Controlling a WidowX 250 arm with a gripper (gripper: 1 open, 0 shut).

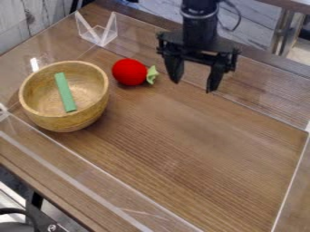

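Observation:
My gripper [195, 63] is at the upper middle of the camera view, its dark fingers pointing down over the table [182, 163]. It is right of a red tomato-like object [129, 71] with a green leafy top; whether the fingers are open or shut is unclear. A wooden bowl [87, 113] at the left holds a green stick-like object [64, 91].
A clear wire or plastic holder [97, 29] stands at the back left. The middle, right and front of the table are bare. A dark cable lies at the lower left corner.

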